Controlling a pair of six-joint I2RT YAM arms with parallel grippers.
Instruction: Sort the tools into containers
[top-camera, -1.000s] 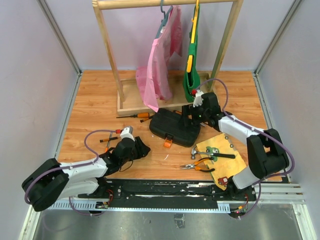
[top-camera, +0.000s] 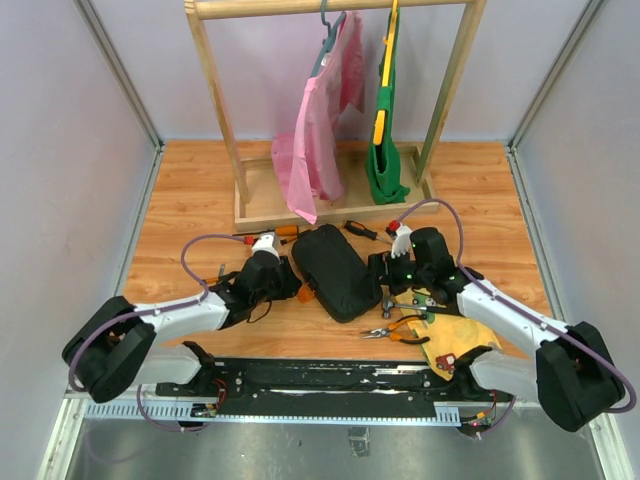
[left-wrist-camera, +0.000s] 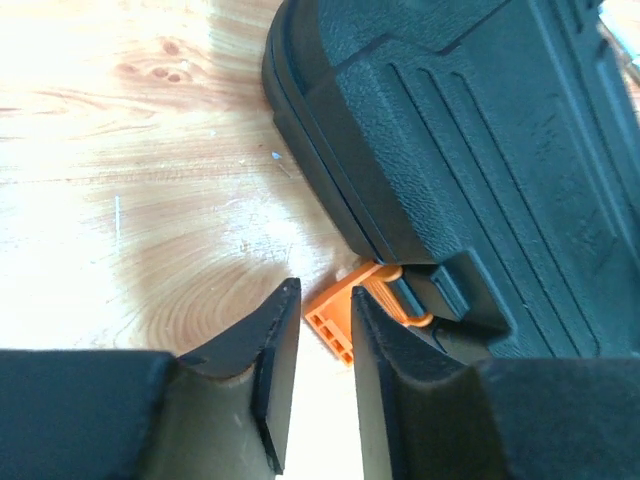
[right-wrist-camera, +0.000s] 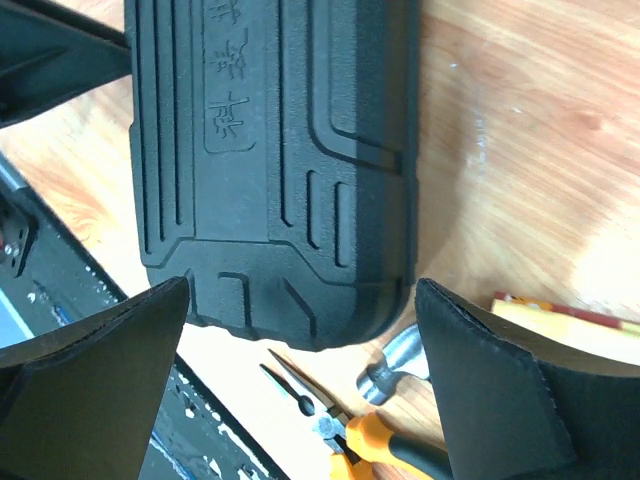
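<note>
A black tool case (top-camera: 338, 273) lies closed and slanted in the middle of the table, its orange latch (left-wrist-camera: 345, 305) on the left side. My left gripper points at that latch with its fingers part open; whether the fingers touch it I cannot tell. At the case's other end my right gripper is open, its fingers apart near the case's lower end. A hammer (right-wrist-camera: 392, 365) and orange-handled pliers (right-wrist-camera: 330, 422) lie just beyond the case. A screwdriver (top-camera: 366, 231) rests behind it, with another orange-handled tool (top-camera: 286, 231) to the left.
A yellow cloth holder (top-camera: 440, 345) is spread at the right, partly under my right arm. Behind the case stands a wooden rack (top-camera: 250, 208) with a pink apron (top-camera: 318, 130) and a green apron (top-camera: 384, 165) hanging. Bare wood shows at the far right.
The case has turned clockwise, its right end swinging toward the front. My right gripper has moved frontward along with that end. My left gripper has come up beside the latch.
</note>
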